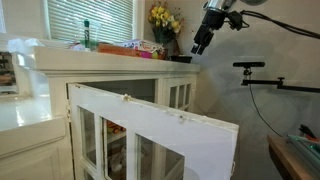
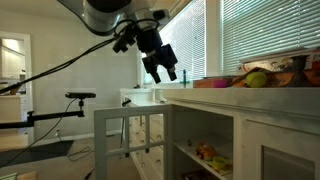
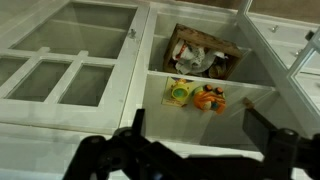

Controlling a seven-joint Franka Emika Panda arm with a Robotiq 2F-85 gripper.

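Note:
My gripper is open, its two fingers wide apart at the bottom of the wrist view with nothing between them. In exterior view 2 the gripper hangs in the air, well above the open cabinet door. That white door with glass panes swings out from the cabinet, and the interior shows beside it. Inside lie an orange object and a yellow-green item. A brown box holding crumpled packages stands behind them. No contact shows between gripper and any object.
The white countertop carries fruit, boxes and a green bottle. Yellow flowers stand at its far end. A wooden table edge shows at lower right in exterior view 1. Air around the gripper looks clear.

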